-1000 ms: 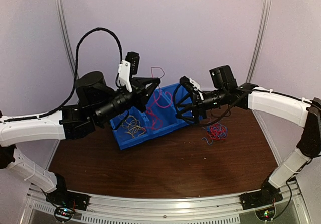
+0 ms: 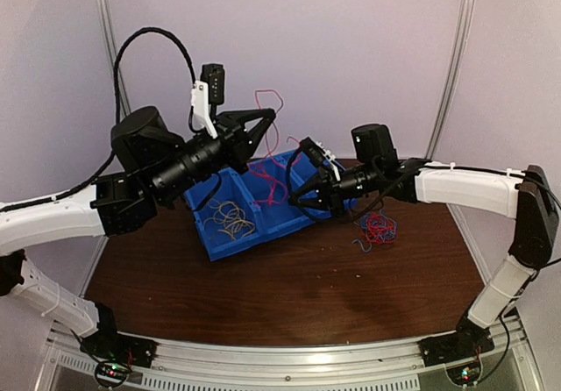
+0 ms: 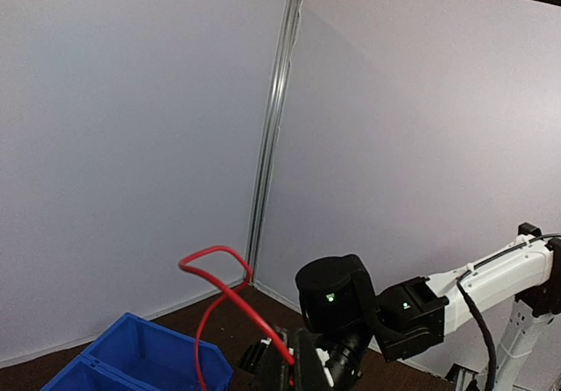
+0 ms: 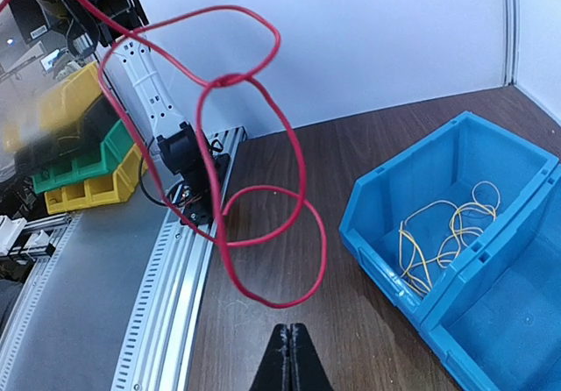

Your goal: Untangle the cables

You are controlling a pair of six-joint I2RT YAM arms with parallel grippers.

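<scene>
A looped red cable point(image 4: 230, 80) hangs in the air from my left gripper point(image 2: 270, 115), which is shut on it above the blue box. In the left wrist view, a bend of the red cable point(image 3: 224, 287) rises from between the fingertips. My right gripper is shut with nothing between its fingers; the cable's lowest loop dangles just beyond and above its tips. A yellow cable point(image 2: 230, 218) lies in the box's left compartment. On the table at the right is a tangle of red and blue cables point(image 2: 378, 228).
The blue box point(image 4: 396, 296) with divided compartments stands at the table's back middle. Bare table point(image 2: 263, 299) spreads across the front. Pale walls close in the back and sides. Yellow and green bins point(image 4: 92, 159) stand outside the work area.
My right gripper has gone from open to shut and moved left, under the hanging cable. The left gripper has risen slightly, carrying the red cable up.
</scene>
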